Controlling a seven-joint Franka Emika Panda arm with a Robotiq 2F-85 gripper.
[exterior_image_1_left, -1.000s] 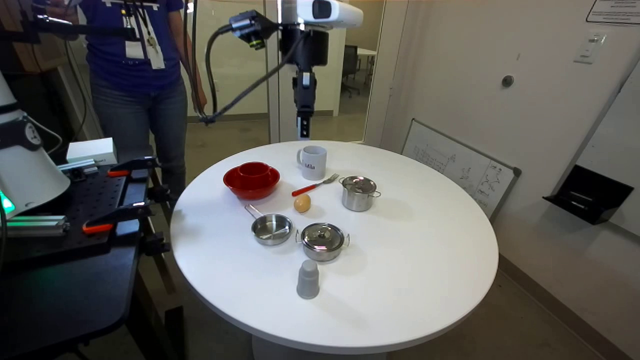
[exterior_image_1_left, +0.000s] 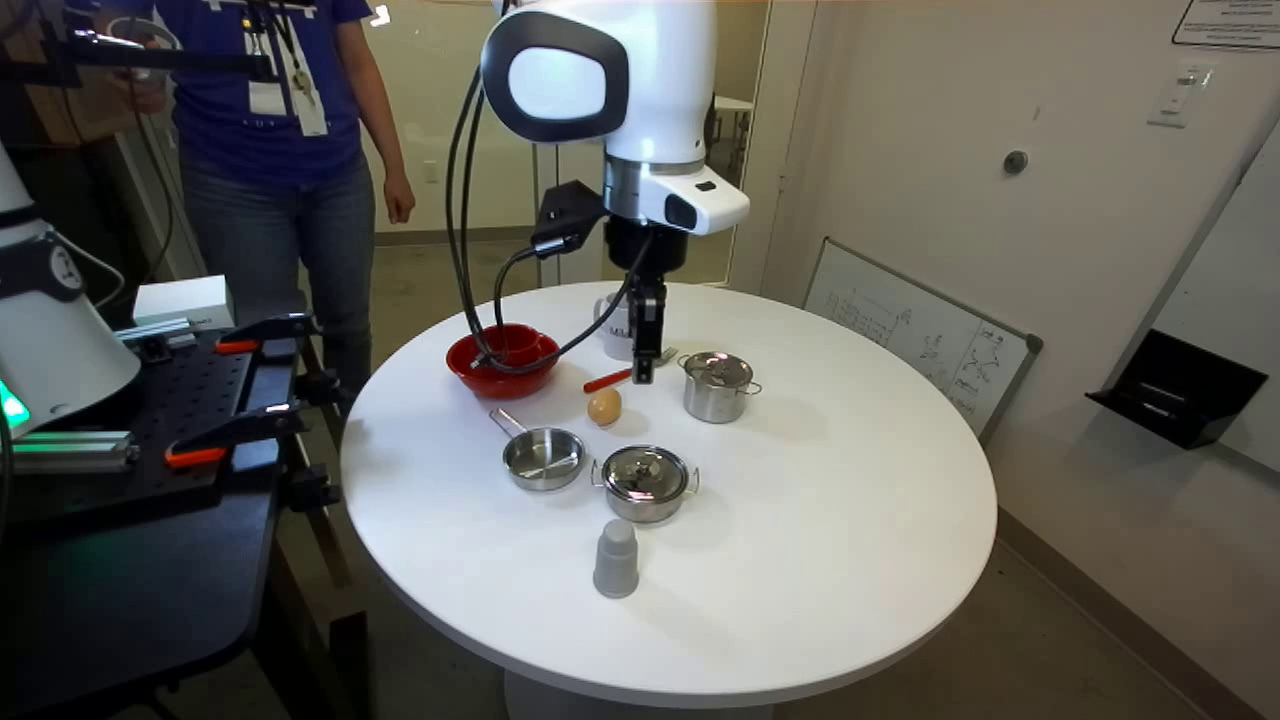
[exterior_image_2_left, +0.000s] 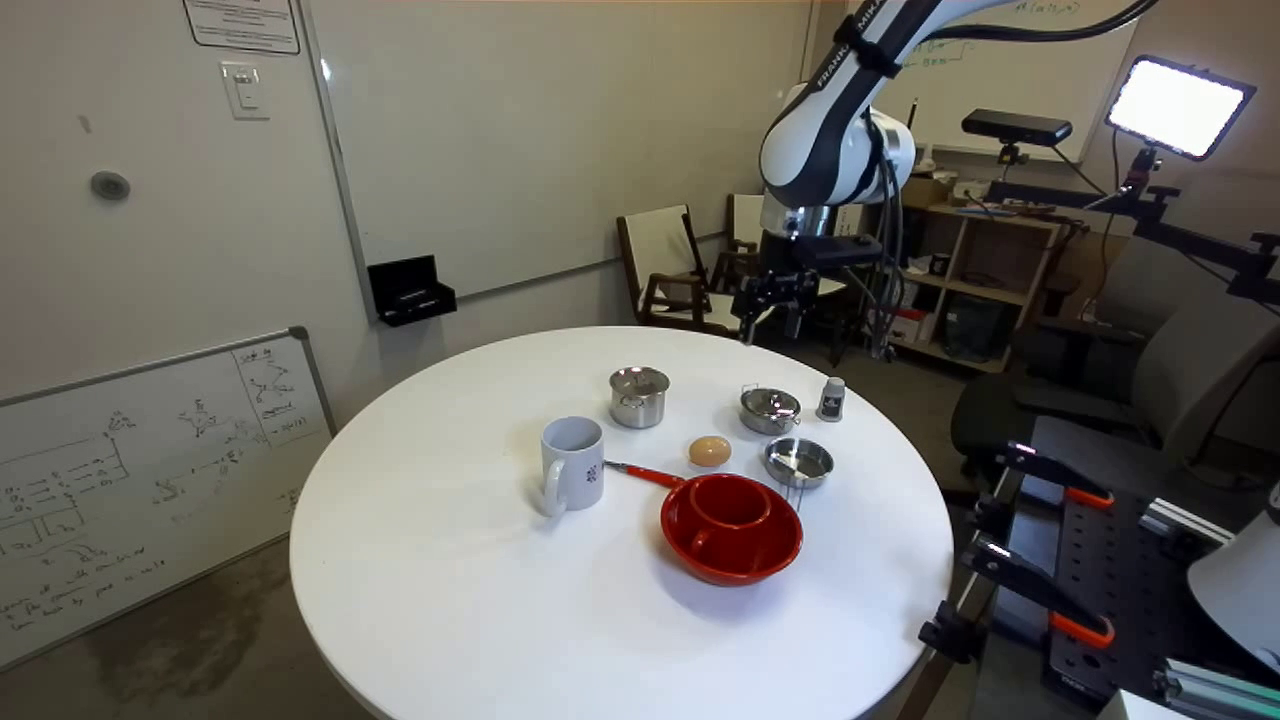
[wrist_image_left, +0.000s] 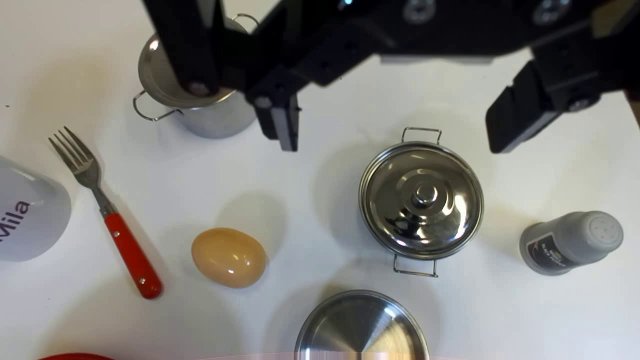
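Observation:
In the wrist view my gripper is open, its fingers (wrist_image_left: 282, 123) wide apart with nothing between them. It hangs above the table, not touching anything. Just below the gap in that view sits a lidded low steel pot (wrist_image_left: 423, 201). A tall steel pot (wrist_image_left: 219, 114) is partly hidden behind the left finger. A brown egg (wrist_image_left: 229, 257) lies left of the low pot, and a grey pepper shaker (wrist_image_left: 567, 243) stands right of it. A small steel pan (wrist_image_left: 360, 327) is cut off at the bottom edge.
A white mug (exterior_image_2_left: 573, 462) stands near a red-handled fork (exterior_image_2_left: 648, 475). The fork's handle end lies by a red bowl (exterior_image_2_left: 768, 564) with a red cup (exterior_image_2_left: 728, 502) inside. Bare table (exterior_image_1_left: 828, 504) stretches to the right in exterior view 1. A person stands behind the table.
My arm has come down, and in exterior view 1 the gripper has shifted slightly right, now overlapping the mug and fork there. The tabletop objects are where they were.

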